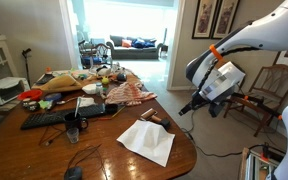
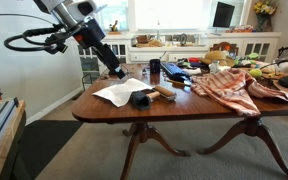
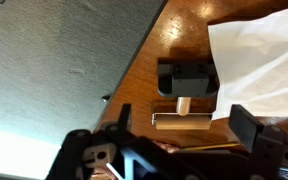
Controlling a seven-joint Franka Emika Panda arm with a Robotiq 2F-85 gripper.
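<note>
My gripper stands open above the table's edge, its two dark fingers far apart in the wrist view with nothing held. Between and beyond them, lower down on the wood, lie a black block-like object (image 3: 186, 77) and a tan roller-like piece (image 3: 182, 121) with a short light handle. A crumpled white sheet (image 3: 262, 65) lies beside them. From the first exterior view, the gripper (image 1: 192, 108) hangs right of the table, clear of the white sheet (image 1: 147, 141) and the dark object (image 1: 161, 121).
A keyboard (image 1: 61, 116), a dark mug (image 1: 74, 123) and cables spread over the table's left side. An orange-striped cloth (image 2: 234, 90) and clutter fill its far end. Bare wood (image 1: 114, 158) shows near the front; grey floor lies past the edge.
</note>
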